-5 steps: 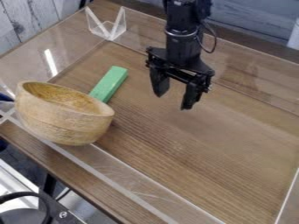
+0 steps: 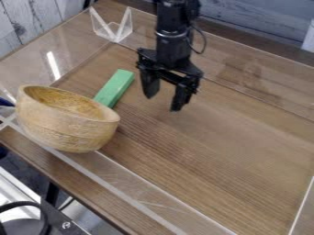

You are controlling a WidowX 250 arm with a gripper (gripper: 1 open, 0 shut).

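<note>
The black robot arm (image 2: 172,37) reaches down from the back centre over the wooden table, its gripper (image 2: 167,90) hanging low near the middle. The gripper is open, with nothing between its fingers. To its left lies a green block (image 2: 114,87), apart from it. A large tan bowl (image 2: 68,124) sits at the lower left.
A clear plastic V-shaped piece (image 2: 112,26) stands at the back left. Black cables (image 2: 18,217) lie in the bottom left corner beyond the table's edge. The right and front of the table (image 2: 221,165) are clear.
The arm and gripper have shifted a little to the left, toward the green block. The block and bowl look unmoved.
</note>
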